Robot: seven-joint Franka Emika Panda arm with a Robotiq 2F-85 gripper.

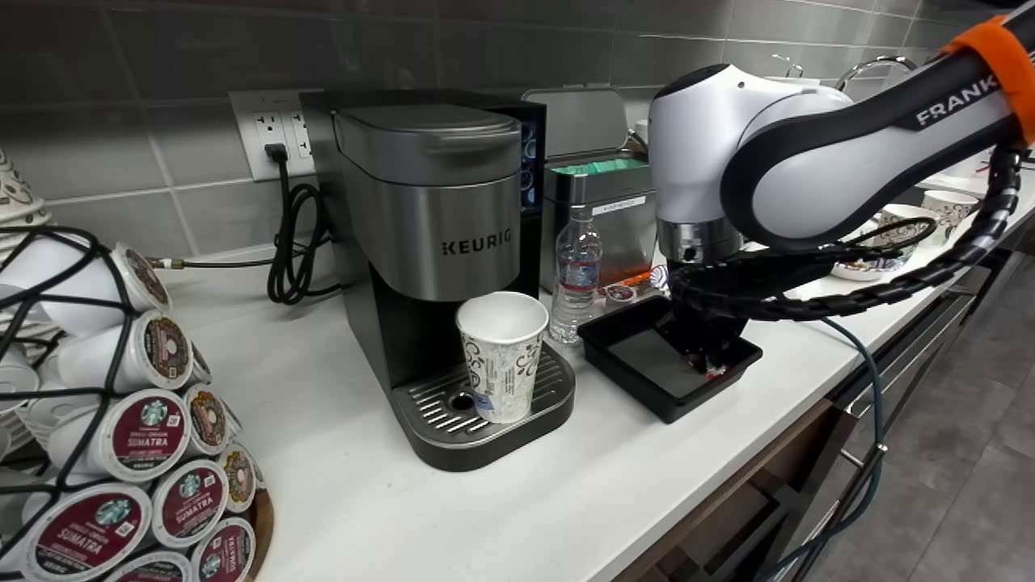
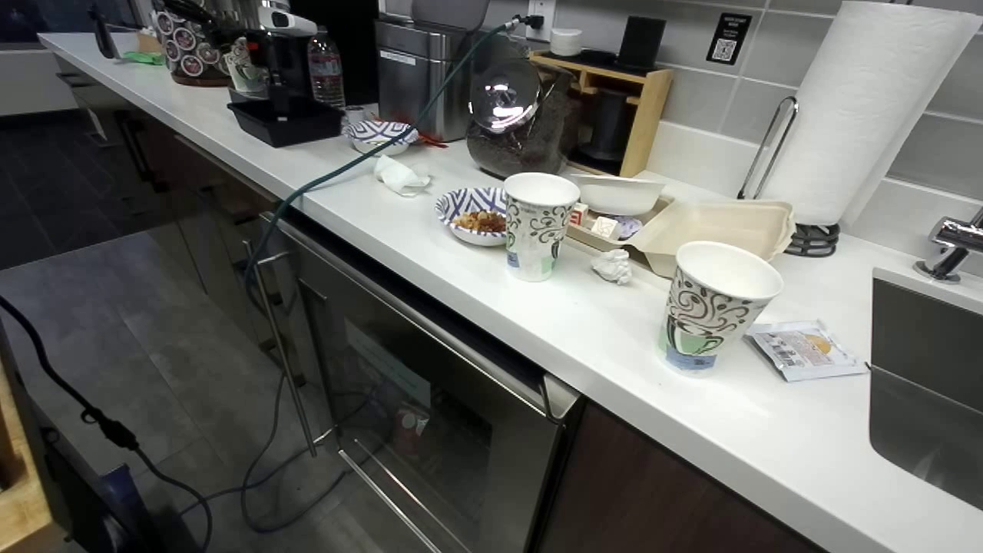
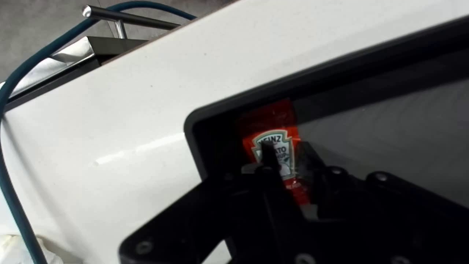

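Observation:
A red Heinz ketchup packet [image 3: 285,118] lies in a corner of the black tray [image 3: 193,127]. In exterior view 1 only a bit of the packet [image 1: 716,372] shows below my gripper [image 1: 703,357], which reaches down inside the tray [image 1: 621,373]. From the wrist, my gripper has its two fingers apart. One dark finger [image 3: 269,156] crosses the packet's label, and the other is at its right edge. Part of the packet is hidden behind the fingers, and whether they touch it cannot be told.
A Keurig coffee machine [image 1: 427,194] with a paper cup [image 1: 502,359] on its drip tray stands left of the black tray, beside a water bottle [image 1: 577,276]. A teal hose [image 3: 13,198] runs past the counter edge. Cups and bowls lie further along the counter.

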